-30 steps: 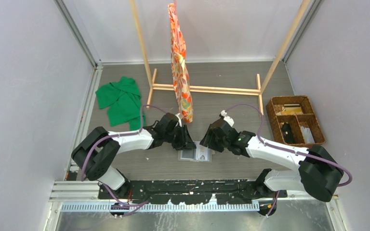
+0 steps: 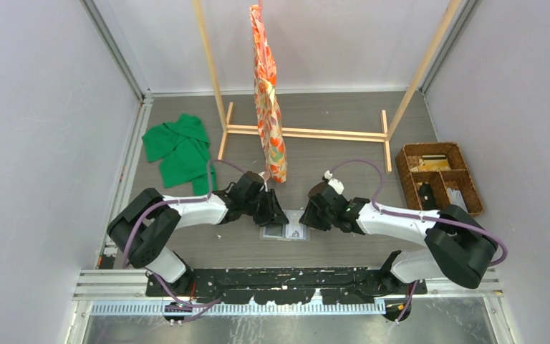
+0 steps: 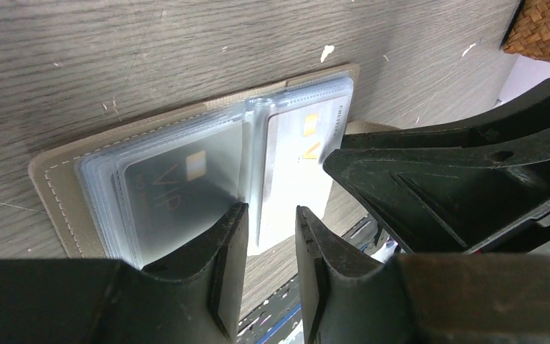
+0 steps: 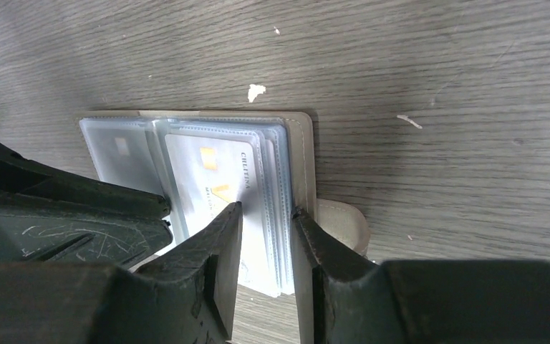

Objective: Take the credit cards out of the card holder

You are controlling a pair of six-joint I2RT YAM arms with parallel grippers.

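The card holder lies opened flat on the table, with clear sleeves over a beige stitched cover. In its left half sits a dark grey card; a white card with a yellow chip fills the sleeve on the right. My left gripper is part open above the holder's middle, its fingers apart over the near part of the sleeves. At the holder's right edge, my right gripper is also part open, one finger over the white card and the other by the sleeve edges. Both cards remain in their sleeves.
A wicker basket with compartments stands at the right. Behind are a wooden rack with a hanging orange patterned cloth, and a green cloth at the left. The two grippers are close together over the holder.
The card holder has slid slightly left. My right gripper has moved left and down onto the holder's right edge; my left gripper has shifted a little left.
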